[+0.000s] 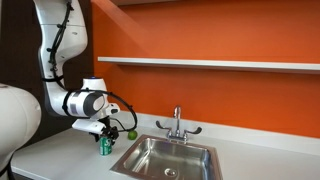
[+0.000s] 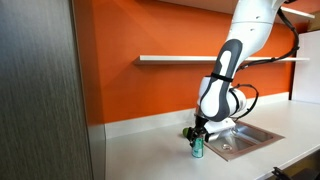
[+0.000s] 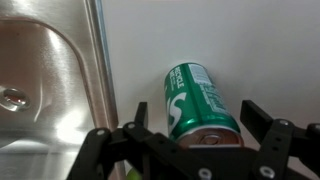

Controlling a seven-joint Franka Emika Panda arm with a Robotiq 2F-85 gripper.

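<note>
A green can with white lettering stands on the white counter, left of the sink. In the wrist view the can lies between my gripper's two dark fingers, and a gap shows between it and the left finger. The right finger is close to the can's side. My gripper is open and points down over the can's upper part. From the other side, the can shows below the gripper, its top partly hidden by the fingers.
A steel sink with a faucet is to the right. A small green object sits behind the can near the sink's back left corner. White shelves run along the orange wall. Counter left of the can is clear.
</note>
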